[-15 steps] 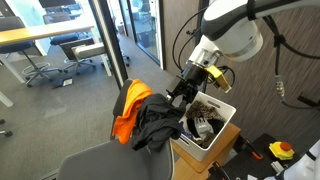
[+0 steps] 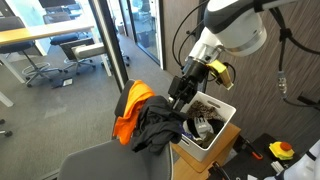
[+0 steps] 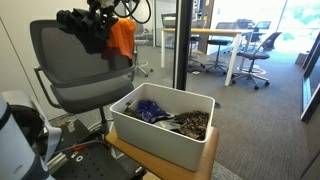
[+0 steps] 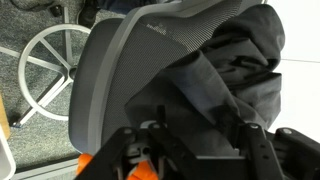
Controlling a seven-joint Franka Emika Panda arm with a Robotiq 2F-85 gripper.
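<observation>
A black cloth (image 2: 157, 125) hangs over the back of the grey chair (image 2: 105, 163), with an orange cloth (image 2: 129, 112) beside it. My gripper (image 2: 182, 100) is at the black cloth's upper edge. From the other side, exterior view 2 shows the black cloth (image 3: 87, 32) and orange cloth (image 3: 122, 37) at the top of the chair. Looking down in the wrist view, dark fingers (image 4: 157, 140) stand apart over the folds of black cloth (image 4: 225, 80). Dark on dark hides whether any cloth is between them. Some orange cloth (image 4: 142, 172) shows at the bottom.
A white bin (image 3: 165, 138) with blue, grey and brown items inside stands on a wooden surface (image 3: 205, 155) near the chair. Open floor (image 2: 60, 110) lies on the chair's far side. Desks and other chairs are in the background.
The arm has shifted slightly, with the gripper still at the black cloth. Both cloths, the chair and the bin look the same.
</observation>
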